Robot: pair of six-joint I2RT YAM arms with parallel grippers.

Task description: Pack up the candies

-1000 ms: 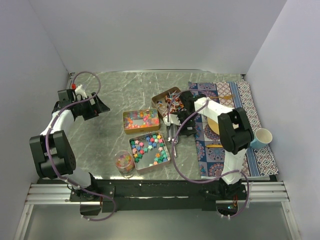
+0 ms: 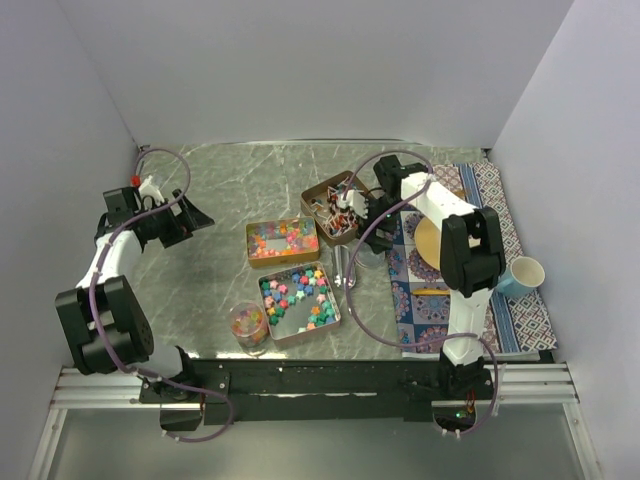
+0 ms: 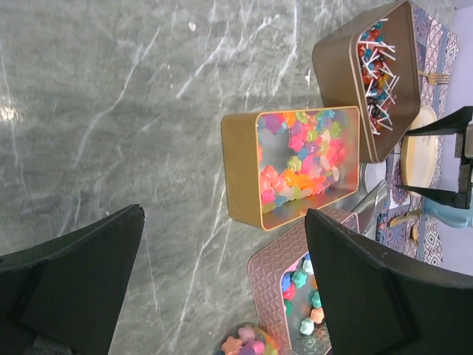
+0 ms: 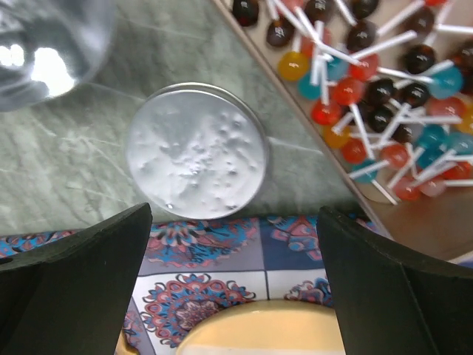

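Note:
Loose gummy candies fill part of a gold tin [image 2: 283, 242] in the middle of the table. Star-shaped candies lie in a second tin [image 2: 300, 303] in front of it. Lollipops [image 4: 377, 96] are heaped in a brown tin [image 3: 403, 66] at the back. A clear jar [image 2: 249, 326] of candies stands at the front. The round silver lid [image 4: 198, 154] lies flat on the table beside the lollipop tin. My right gripper is open above the lid and the cloth edge, apart from both. Off to the left, my left gripper [image 2: 192, 220] is open over bare table.
A metal scoop lies between the tins and the right arm. On the patterned cloth [image 2: 416, 315] are a yellow plate [image 2: 428, 243] and cutlery; a blue cup [image 2: 521, 277] stands at the right edge. The far left of the table is clear.
My right gripper has moved back and slightly right, away from the scoop, and the silver lid now shows below it. The left gripper has shifted slightly to the left.

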